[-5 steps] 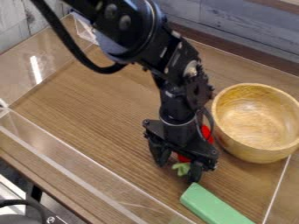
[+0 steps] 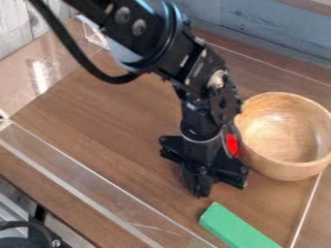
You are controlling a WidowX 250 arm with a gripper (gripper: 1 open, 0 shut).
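The black gripper points down at the wooden table, just left of a light wooden bowl. A small red object shows behind the gripper, beside the bowl, partly hidden. A green block lies in front of the gripper, to the lower right. The fingertips are dark and bunched in this view, so whether they are open or shut, or hold anything, cannot be told.
The table is clear to the left, with a clear strip along its front left. A pale plank wall runs along the back. Dark cables hang at the upper left and lower left.
The gripper has shifted slightly to the right. A small green bit seen among its fingers earlier is now hidden.
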